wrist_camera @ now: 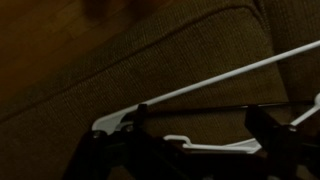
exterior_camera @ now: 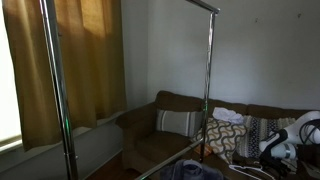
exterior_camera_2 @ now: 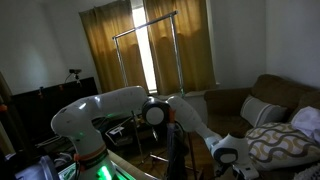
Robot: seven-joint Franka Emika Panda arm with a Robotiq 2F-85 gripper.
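A white hanger (wrist_camera: 215, 78) lies on the brown sofa seat in the wrist view, its long bar slanting up to the right. Its curved hook (wrist_camera: 200, 146) shows low between my fingers. The dark gripper is open above the seat, with its two fingertips wide apart; whether either touches the hanger I cannot tell. In exterior view 1 the hanger (exterior_camera: 252, 172) lies on the sofa's front, just left of the gripper (exterior_camera: 268, 160). A metal clothes rack (exterior_camera: 208, 85) stands in front of the sofa.
Patterned cushions (exterior_camera: 225, 138) and a white cloth (exterior_camera: 228, 116) rest along the sofa back. Dark blue fabric (exterior_camera: 188, 172) sits low by the rack. Rack posts (exterior_camera_2: 178, 60) rise behind my arm (exterior_camera_2: 125, 103) in exterior view 2. Brown curtains (exterior_camera_2: 185, 45) hang behind.
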